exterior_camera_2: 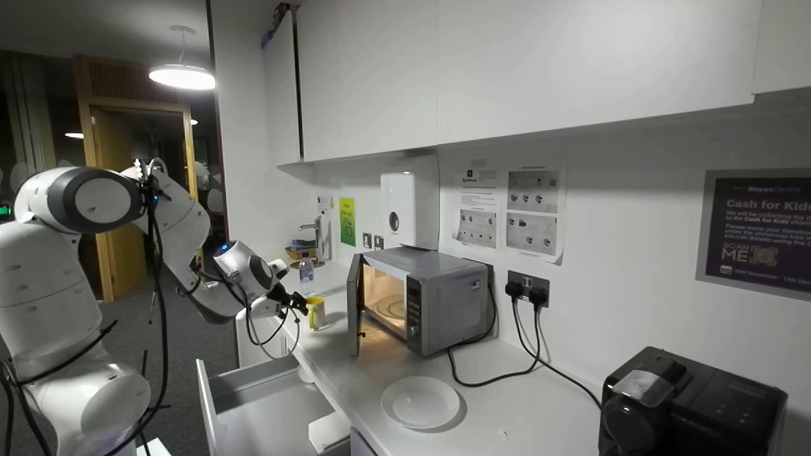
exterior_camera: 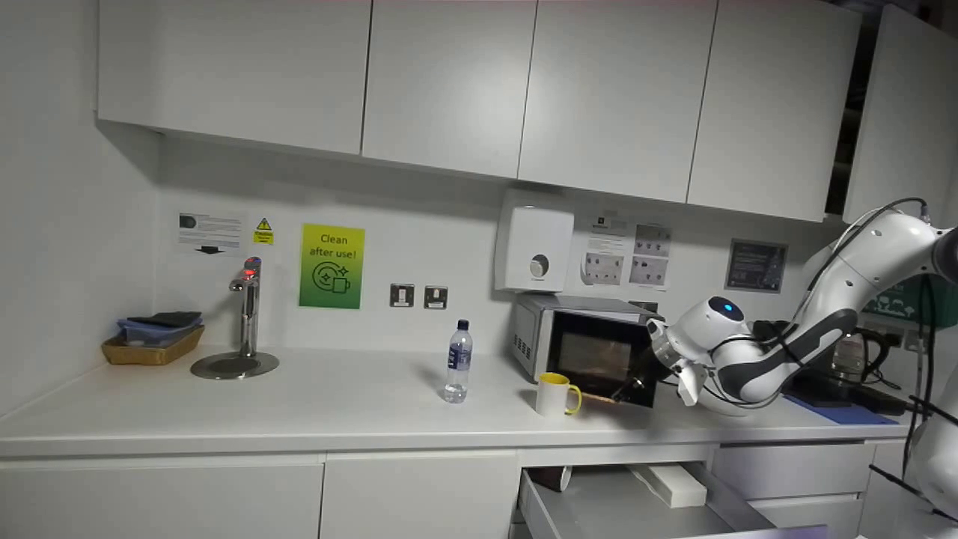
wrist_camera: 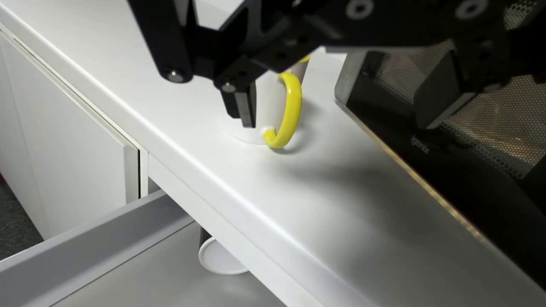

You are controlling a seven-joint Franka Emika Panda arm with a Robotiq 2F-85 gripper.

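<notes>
A white mug with a yellow inside (exterior_camera: 552,400) stands upright on the counter in front of the microwave (exterior_camera: 593,350). Its yellow handle (wrist_camera: 291,110) faces my gripper, whose fingers are wide apart with empty space between them. In the wrist view, the left finger (wrist_camera: 247,108) overlaps the mug body, while the other finger appears before the dark microwave door. From the first exterior view, my gripper is to the right of the mug and apart from it. The microwave door (exterior_camera_2: 355,304) hangs open, with light inside.
A water bottle (exterior_camera: 458,361) stands left of the mug. Below the counter edge, a drawer (exterior_camera: 611,512) is pulled out, holding a dark cup and a white box. A white plate (exterior_camera_2: 420,401) lies near the microwave. The left counter is mostly clear.
</notes>
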